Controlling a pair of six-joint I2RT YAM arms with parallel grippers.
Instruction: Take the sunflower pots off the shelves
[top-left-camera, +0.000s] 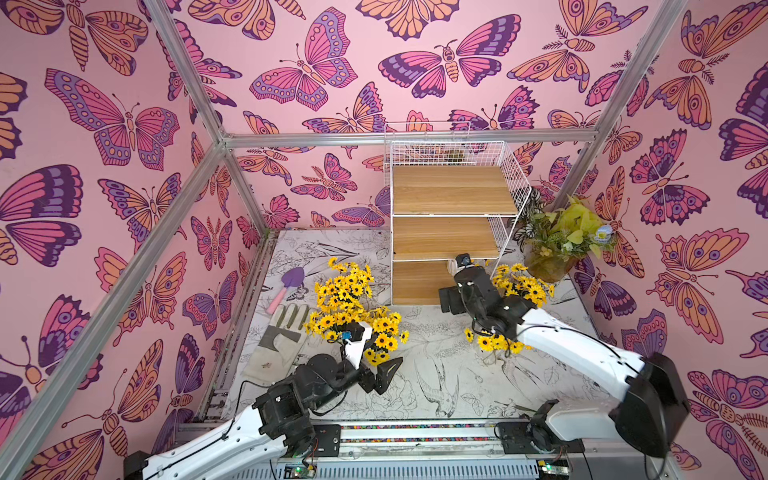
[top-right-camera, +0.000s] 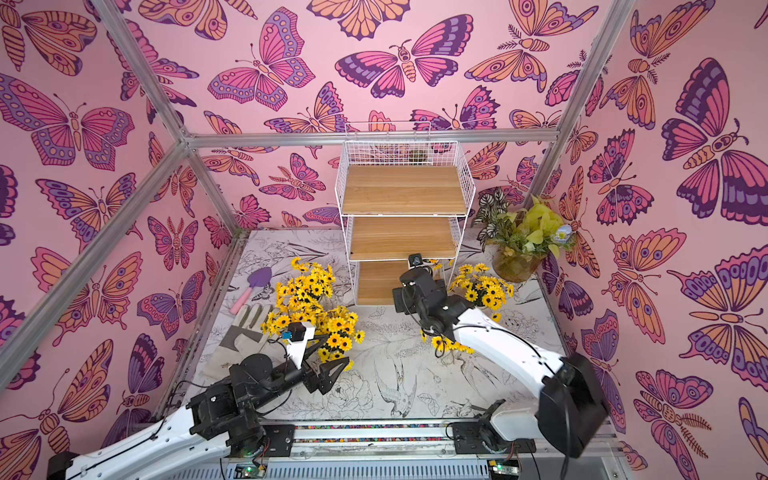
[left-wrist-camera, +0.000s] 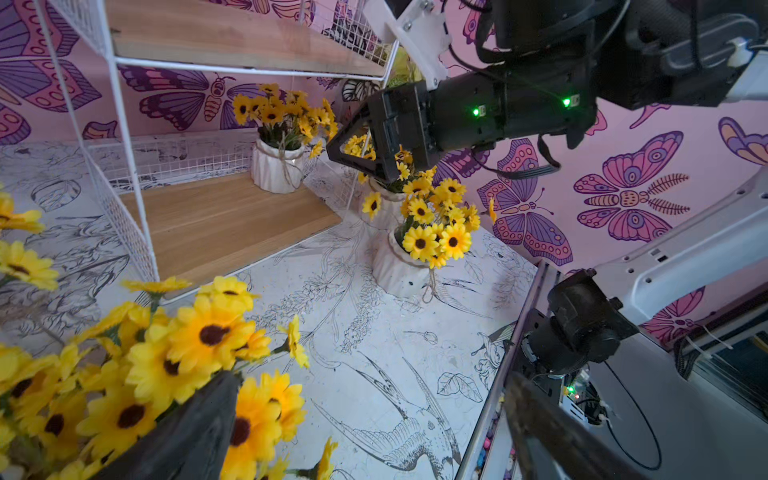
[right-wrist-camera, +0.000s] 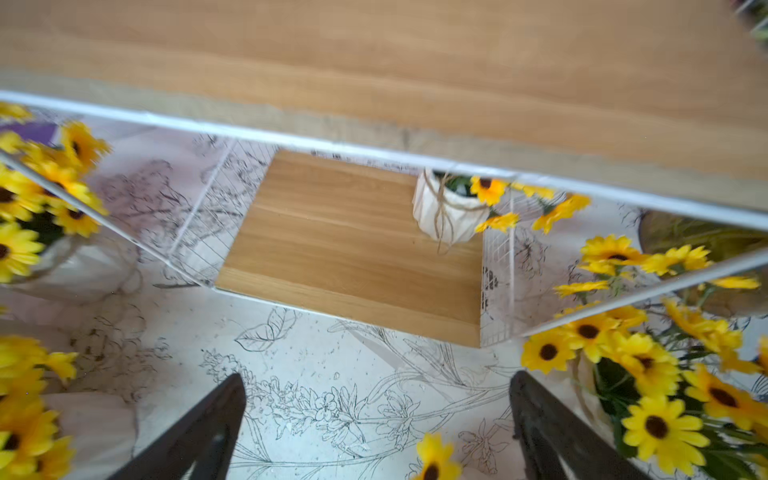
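Note:
One sunflower pot, white with twine, stands at the right back of the bottom shelf, also plain in the left wrist view. The top shelf and middle shelf look bare. My right gripper is open in front of the rack, nothing between its fingers. Open too, my left gripper stands low at the front left; sunflowers crowd one finger. On the table right of the rack are two sunflower pots, a nearer one and a farther one.
Sunflower pots fill the table left of the rack. A glove and purple trowel lie farther left. A leafy vase stands at the back right. The front middle of the table is clear.

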